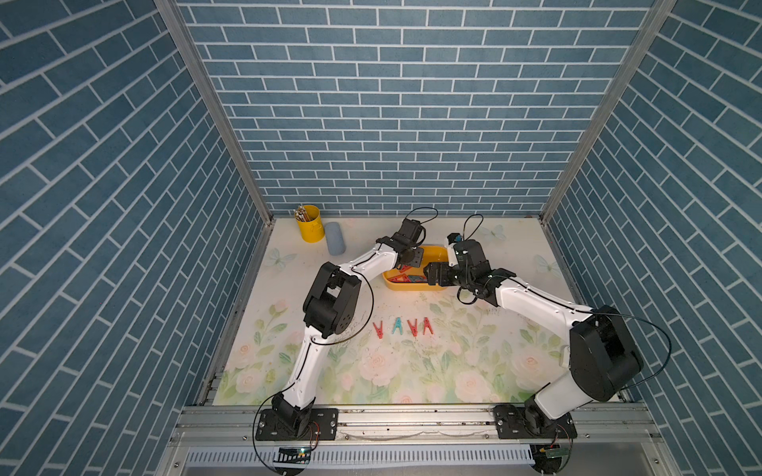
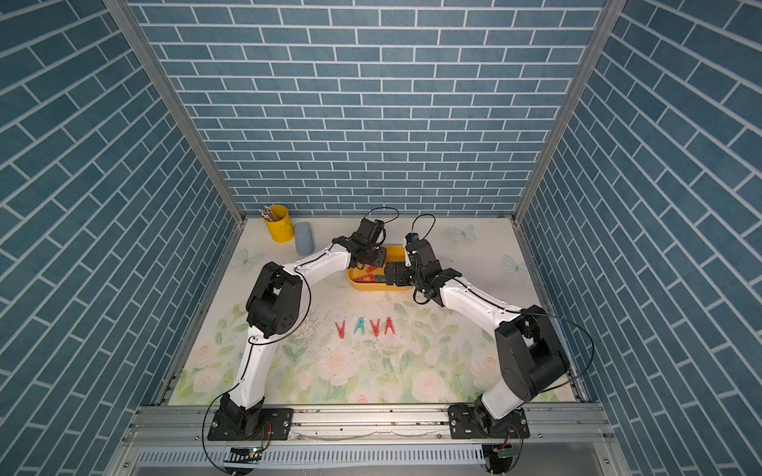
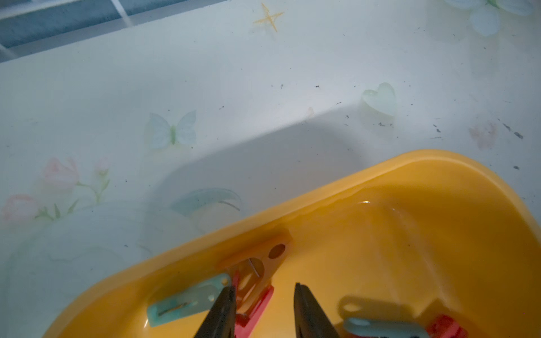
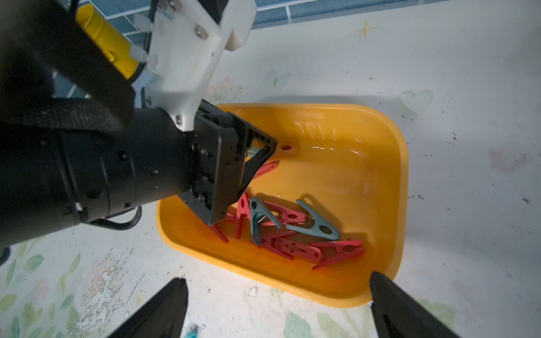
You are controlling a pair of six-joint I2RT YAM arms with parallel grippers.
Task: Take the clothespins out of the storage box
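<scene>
A yellow storage box [image 4: 360,169] holds several red, orange and blue-grey clothespins [image 4: 315,227]. My left gripper is inside or just over the box's far part, fingers apart above an orange clothespin [image 3: 256,270] beside a teal one [image 3: 186,298] and a red one. My right gripper hangs open over the box's near right side, nothing between its fingers. In the top views, several red and teal clothespins [image 1: 412,327] lie in a row on the table in front of the box.
A yellow cup with utensils [image 1: 311,226] and a blue-grey object [image 1: 335,238] stand at the back left. The two arms are close together over the box. The table's right side and front are otherwise clear.
</scene>
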